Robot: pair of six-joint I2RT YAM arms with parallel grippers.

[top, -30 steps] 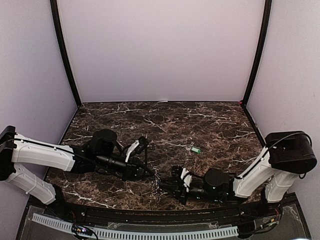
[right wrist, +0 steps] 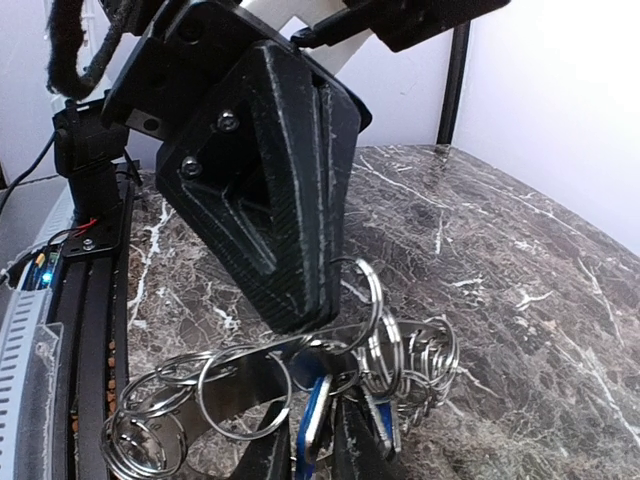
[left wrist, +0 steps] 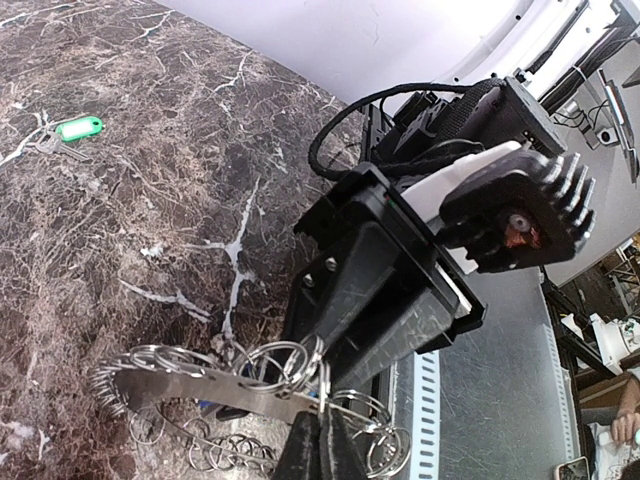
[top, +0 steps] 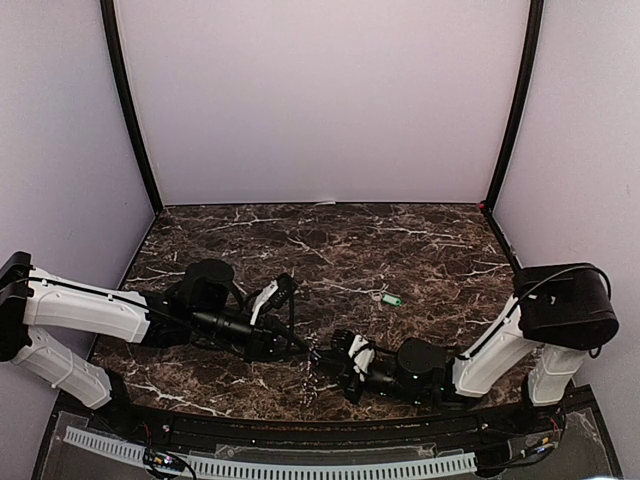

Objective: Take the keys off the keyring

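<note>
A large metal keyring (left wrist: 200,388), a flat band strung with several small loops, hangs between the two arms. My left gripper is shut on its thin band. From the other side my right gripper reaches in at the ring, its fingers apart around a blue-edged metal piece (right wrist: 312,430); loops partly cover the tips. In the top view the left gripper (top: 302,350) and right gripper (top: 322,358) nearly meet. No key can be made out for sure on the ring.
A green tag (top: 391,299) with small keys (left wrist: 50,142) lies on the dark marbled table (top: 330,240), beyond the arms. Most of the table behind the grippers is clear. A perforated metal rail (top: 330,468) runs along the front edge.
My right gripper has shifted slightly left, closer to the left gripper and over the hanging ring. The left arm and the green tag have stayed put.
</note>
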